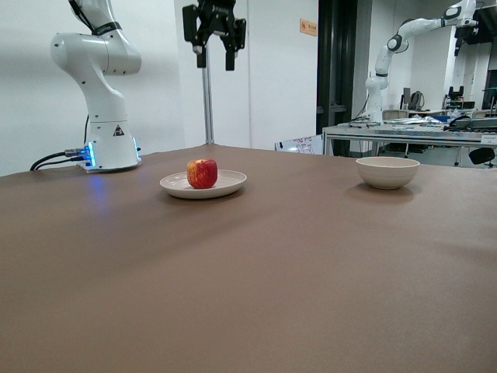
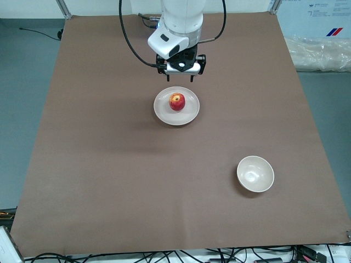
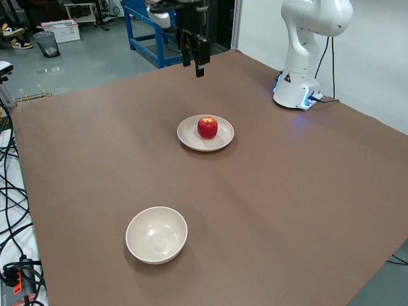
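A red apple (image 2: 176,101) (image 1: 202,174) (image 3: 207,127) rests on a white plate (image 2: 189,114) (image 1: 170,183) (image 3: 188,136) near the middle of the brown table. A white bowl (image 2: 255,173) (image 1: 387,172) (image 3: 156,234) stands apart, to the lower right in the left view. My black gripper (image 2: 180,78) (image 1: 216,60) hangs above and behind the plate, its two fingers apart with nothing between them. It is high over the table in the top view and at the top of the right view.
The brown table (image 2: 109,164) is otherwise clear. The white arm base (image 1: 109,148) stands at the back; cables lie along the front edge beyond the tabletop in the left view.
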